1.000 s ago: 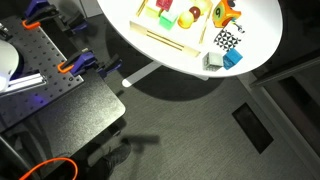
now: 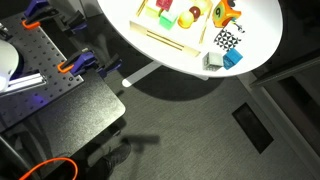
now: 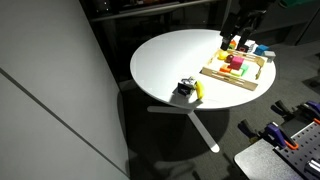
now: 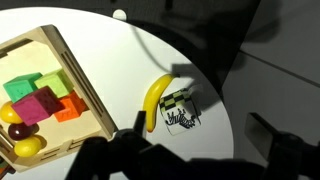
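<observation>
My gripper is open, its two dark fingers wide apart with nothing held between them. In the wrist view, a yellow banana (image 4: 155, 102) and a small box with a checkered, yellow-and-black face (image 4: 180, 112) lie side by side on the white round table (image 4: 112, 62). Both show beyond the fingertips, toward the table edge. Exterior view 2 has the banana (image 3: 199, 91) beside the box (image 3: 186, 86) near the table's front edge. A wooden tray (image 4: 91, 88) holds colored blocks and small round fruits at the left of the wrist view.
To the right of the tray in exterior view 1 are an orange toy (image 2: 225, 13), a checkered piece (image 2: 227, 39), a grey cube (image 2: 213, 61) and a blue cube (image 2: 233, 57). The table's left side is bare in exterior view 2. A dark perforated bench (image 2: 70, 105) stands near the table.
</observation>
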